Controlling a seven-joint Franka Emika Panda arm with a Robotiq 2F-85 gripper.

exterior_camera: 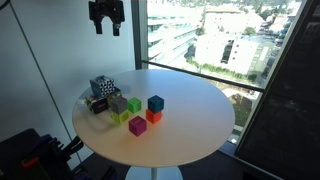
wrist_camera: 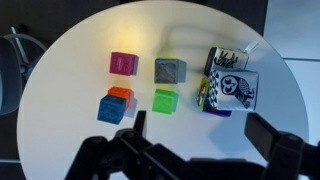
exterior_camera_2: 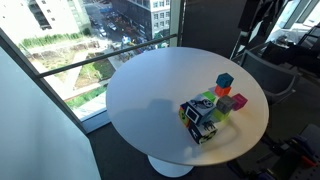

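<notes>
High above the table, my gripper point(exterior_camera: 107, 29) stands open and empty, its fingers well apart in the wrist view. Below it on the tabletop are small cubes. A dark blue cube point(exterior_camera: 155, 103) rests on an orange-red one point(exterior_camera: 154, 117). A grey cube point(exterior_camera: 119, 104) sits over a yellow cube point(exterior_camera: 119, 117). The green cube point(wrist_camera: 164, 101) and the magenta cube point(wrist_camera: 124, 64) each stand alone. On the wrist view's right, a black-and-white picture block point(wrist_camera: 234, 89) lies on top of other patterned blocks point(wrist_camera: 225, 59).
The round white table point(exterior_camera: 190, 110) is bare over its far and right parts in exterior view 1. Windows point(exterior_camera: 225, 40) stand behind it. A dark chair point(exterior_camera_2: 280, 82) is near the table's edge in exterior view 2.
</notes>
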